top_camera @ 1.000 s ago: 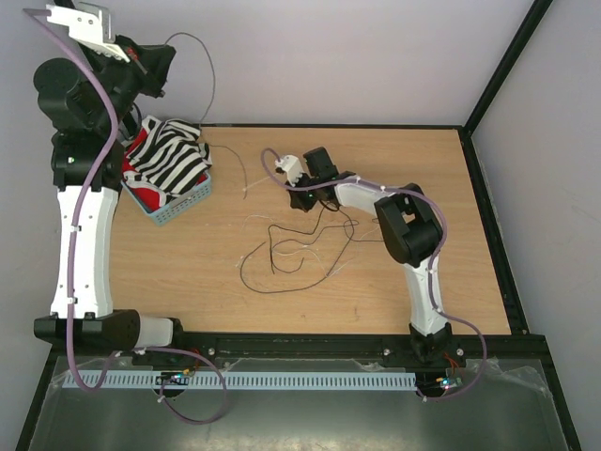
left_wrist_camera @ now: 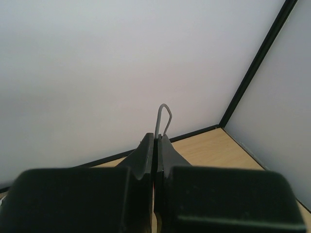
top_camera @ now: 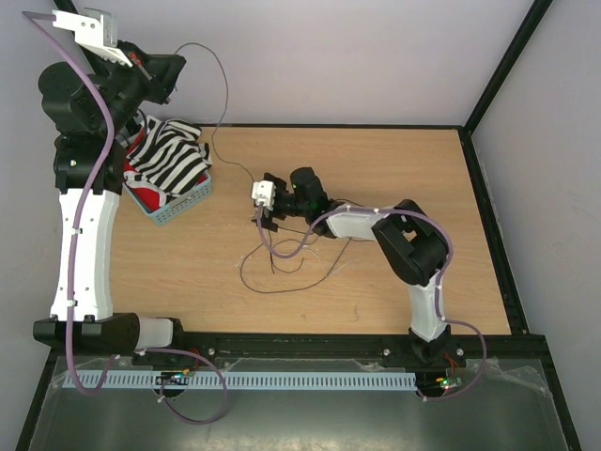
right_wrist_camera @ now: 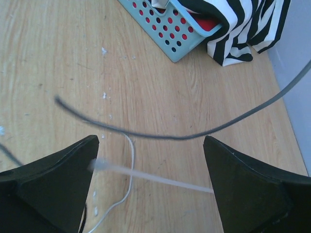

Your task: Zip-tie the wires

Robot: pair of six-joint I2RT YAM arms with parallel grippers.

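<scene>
My left gripper (top_camera: pixel 169 66) is raised high at the upper left, shut on a grey wire (left_wrist_camera: pixel 158 116) that loops above its fingertips and hangs in an arc toward the table centre. My right gripper (top_camera: pixel 263 214) is low over the table's middle, open, with a blurred grey wire (right_wrist_camera: pixel 238 116) passing across its view above the fingers and a pale strip (right_wrist_camera: pixel 160 177) below it. Dark and white wires (top_camera: pixel 282 289) lie tangled on the wooden table. Whether the right fingers touch any wire is unclear.
A light blue basket (top_camera: pixel 178 207) with striped and red cloth sits at the table's left rear, under the left arm. The table's right rear (top_camera: pixel 413 160) and front strip are clear. Walls stand at back and sides.
My right gripper has moved left and down toward the table's middle. The left gripper shifted slightly right earlier; its hanging wire now arcs further toward the centre.
</scene>
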